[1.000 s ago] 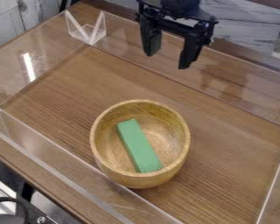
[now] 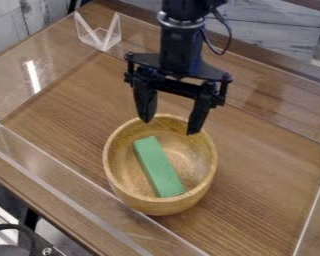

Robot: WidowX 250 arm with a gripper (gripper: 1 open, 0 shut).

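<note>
My black gripper (image 2: 172, 108) hangs in the middle of the view, open, with its two fingers spread above the back of a round wooden bowl (image 2: 199, 181). A green block (image 2: 159, 166) lies lengthwise inside the bowl, below and in front of the fingers. I see nothing between the fingers.
The wooden table (image 2: 56, 110) has clear room left and right of the bowl. Clear plastic shapes stand at the back left (image 2: 99, 30) and at the left edge. A dark cable lies at the lower left corner.
My gripper has moved forward, toward the bottom of the view, from the back of the table to over the bowl's rear. The bowl and green block have not moved.
</note>
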